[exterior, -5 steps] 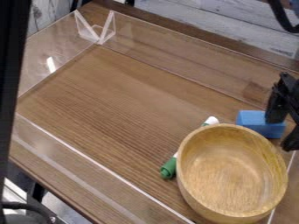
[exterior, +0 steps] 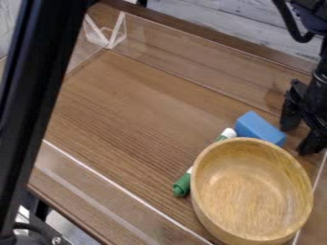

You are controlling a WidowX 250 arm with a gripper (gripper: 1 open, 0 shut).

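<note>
The black gripper (exterior: pixel 301 132) is at the right edge of the view, low over the table and just right of a blue block (exterior: pixel 259 128); its fingers are open, with nothing clearly between them. The blue block lies tilted diagonally behind a round wooden bowl (exterior: pixel 215 221). A white and green cylindrical object (exterior: pixel 185 183) lies along the bowl's left side, partly hidden by it.
The wooden table (exterior: pixel 121 105) is largely clear to the left and back. Transparent panels and a white bracket (exterior: pixel 105 31) stand at the back left. A dark post fills the left edge.
The blue block has shifted left and turned from lying crosswise to diagonal. The gripper has moved slightly within the right edge area, now beside the block's former place.
</note>
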